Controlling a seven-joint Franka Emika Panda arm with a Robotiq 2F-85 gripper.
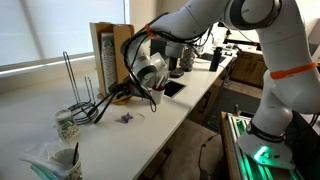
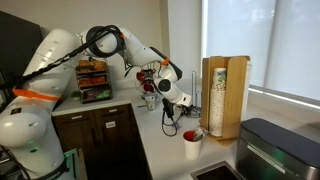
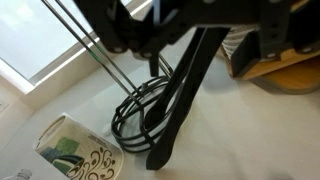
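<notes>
My black gripper (image 1: 126, 113) hangs low over the white counter, its fingers spread apart near a long black tongs-like utensil. Open fingers hold nothing that I can see. Below them, a small purplish item (image 1: 127, 118) lies on the counter; what it is cannot be made out. In the wrist view, long black tongs cross in front of a black wire rack (image 3: 130, 118). A patterned cup (image 3: 80, 150) stands to the rack's left.
A wooden holder (image 2: 235, 95) with a stack of paper cups stands by the window. A white container (image 2: 193, 145) with red contents is close to the arm. A black toaster-like appliance (image 2: 265, 150) lies nearer that camera. The counter's front middle is clear.
</notes>
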